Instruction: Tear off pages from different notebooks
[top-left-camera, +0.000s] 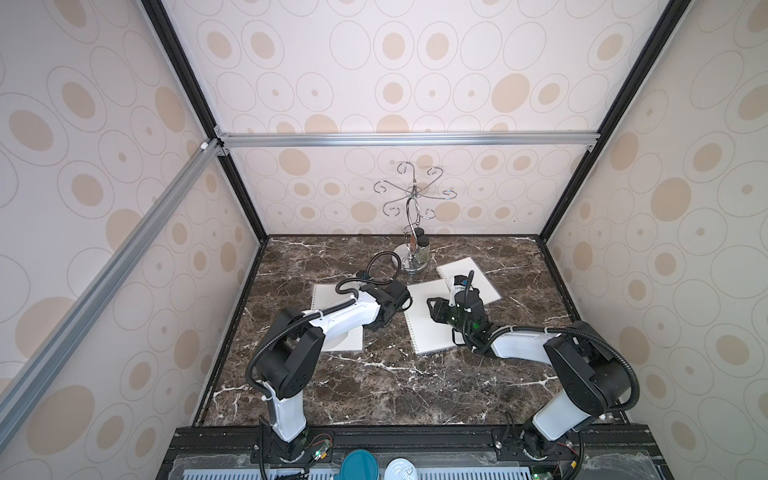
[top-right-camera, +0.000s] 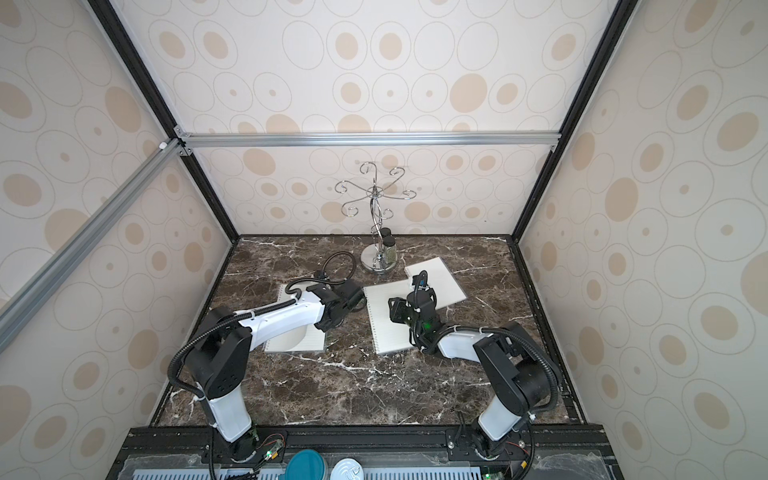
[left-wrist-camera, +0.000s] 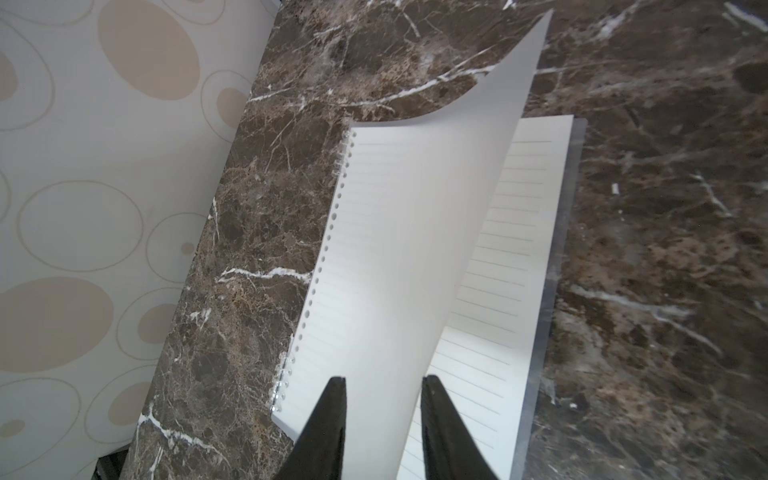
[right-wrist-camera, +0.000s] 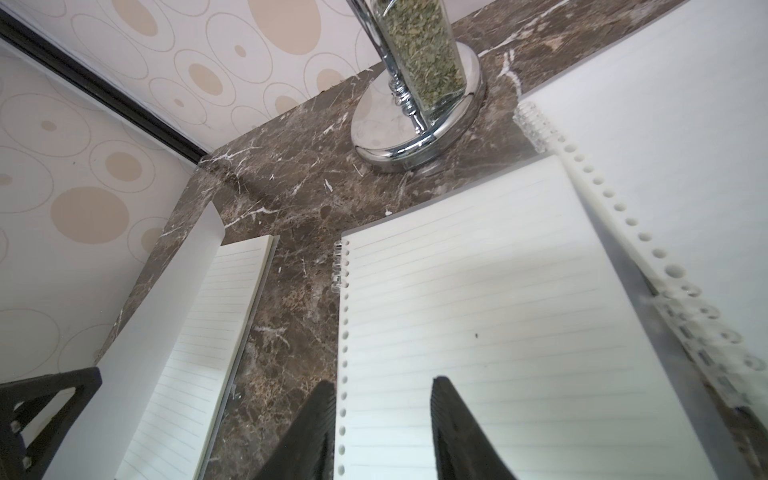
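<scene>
In the left wrist view, the left notebook (left-wrist-camera: 504, 312) lies on the table. Its top page (left-wrist-camera: 400, 264) is raised and curled up along the free side, still attached along the row of binding holes. My left gripper has its fingers apart over this notebook, the page's edge running down between them; contact is not clear. The right wrist view shows the middle notebook (right-wrist-camera: 472, 320), lined and flat, beneath my right gripper, whose fingers are apart with nothing visible between them. A third notebook (right-wrist-camera: 680, 144) lies at the upper right, beside the middle one.
A chrome stand (top-left-camera: 412, 256) with glass jars (top-left-camera: 422, 242) rises behind the notebooks. Bare marble table (top-left-camera: 384, 392) spreads in front of them. The two arms' grippers are over the left and the middle notebook.
</scene>
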